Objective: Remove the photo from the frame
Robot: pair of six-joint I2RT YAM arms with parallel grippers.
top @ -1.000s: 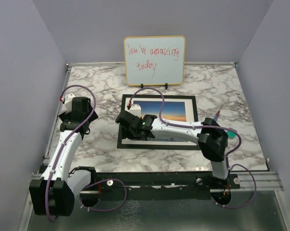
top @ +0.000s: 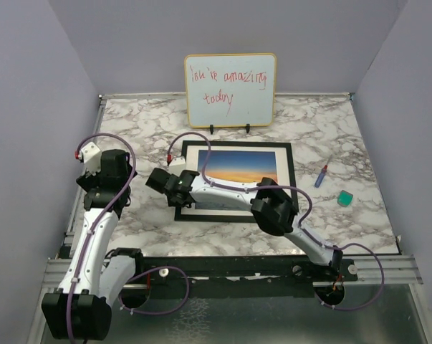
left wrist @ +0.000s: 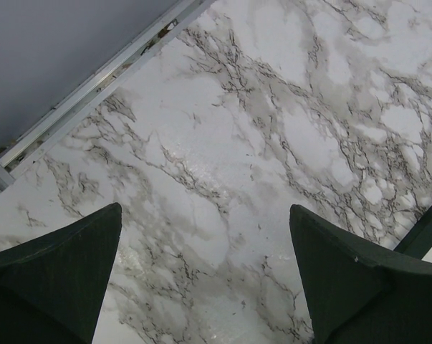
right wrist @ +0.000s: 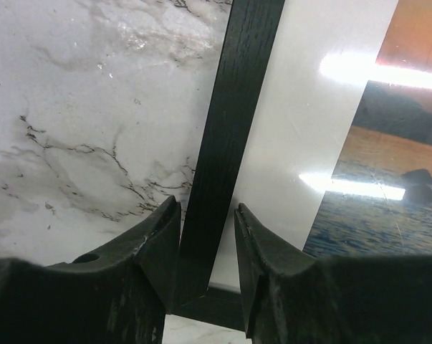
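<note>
On the marble table lies a black picture frame [top: 293,168] with a white mat and a sunset photo [top: 241,163]. My right gripper is at the frame's left border, near its front-left corner. In the right wrist view its fingers [right wrist: 162,240] stand part open, one on each side of the black border [right wrist: 226,136] as seen from above; whether they touch it I cannot tell. The right arm covers part of the photo in the top view. My left gripper stands open over bare marble to the left of the frame, nothing between its fingers.
A whiteboard [top: 230,89] with red writing stands at the back. To the right of the frame lie a blue pen-like item [top: 321,176] and a green block [top: 345,198]. Marble is clear between the left arm and the frame.
The right gripper has moved left across the photo to the frame's left border. The left arm has shifted slightly left. The frame has not visibly moved.
</note>
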